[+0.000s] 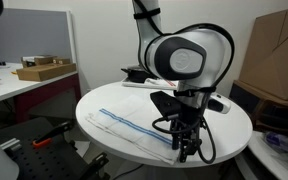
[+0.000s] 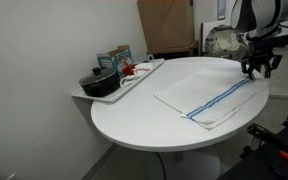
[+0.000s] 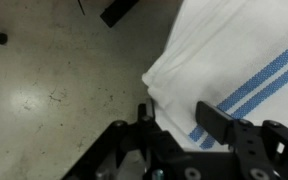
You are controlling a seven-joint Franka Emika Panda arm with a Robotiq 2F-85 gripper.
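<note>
A white towel with blue stripes (image 2: pixel 209 100) lies flat on the round white table (image 2: pixel 134 120), near its edge. At the towel's end, my gripper (image 1: pixel 192 156) hangs low by the table edge; in one exterior view the gripper (image 2: pixel 258 73) is at the far right. The wrist view shows the gripper with its fingers apart and the edge of the towel (image 3: pixel 224 60) in the gap between them. The fingers do not look closed on the cloth. Their lower parts are blurred and dark.
A tray (image 2: pixel 119 90) with a black pot (image 2: pixel 99 80) sits at the table's far side, with boxes (image 2: pixel 104 60) behind. Beyond the towel the table edge drops to the floor (image 3: pixel 54 90). Most of the tabletop is bare.
</note>
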